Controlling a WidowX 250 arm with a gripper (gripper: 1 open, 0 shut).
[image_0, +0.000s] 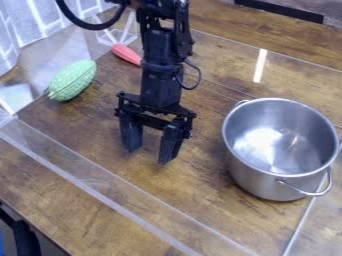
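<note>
My black gripper (150, 142) hangs low over the middle of the wooden table (134, 205), its two fingers spread apart and nothing visible between them. To the right of it stands a large steel pot (278, 140) with side handles. A green striped oval object (72, 79) lies at the upper left, apart from the gripper. A red-pink item (126, 52) lies behind the arm, partly hidden by it.
Clear plastic sheeting or edging runs along the left and near side of the table. Bare wood shows in front of the gripper and at the back right behind the pot.
</note>
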